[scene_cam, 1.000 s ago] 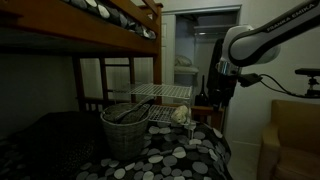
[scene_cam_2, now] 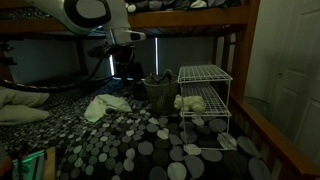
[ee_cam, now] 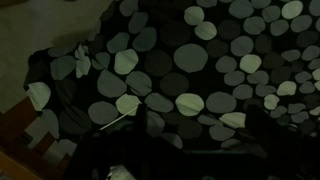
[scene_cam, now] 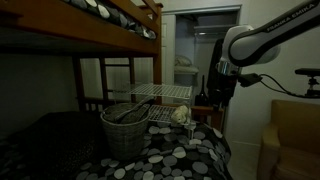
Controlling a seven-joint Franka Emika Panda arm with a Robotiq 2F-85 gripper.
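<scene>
My gripper point(scene_cam: 222, 92) hangs dark and high over the bed's right end, pointing down, clear of the basket and shelf. In the wrist view two dark finger shapes rise from the bottom edge, well apart, so the gripper looks open; only dotted bedding shows between them. A woven basket point(scene_cam: 125, 137) stands on the bed with dark things at its top. Beside it is a white two-level wire shelf point(scene_cam_2: 204, 73). A pale plush-like item point(scene_cam_2: 190, 103) sits by its lower level. A crumpled white cloth point(scene_cam_2: 107, 106) lies apart on the bed.
Black bedding with grey and white dots point(scene_cam_2: 130, 150) covers the bed, with open room in front of the basket. The upper bunk point(scene_cam: 90, 35) overhangs the bed. A brown armchair point(scene_cam: 295, 135) stands at the right. Lighting is dim.
</scene>
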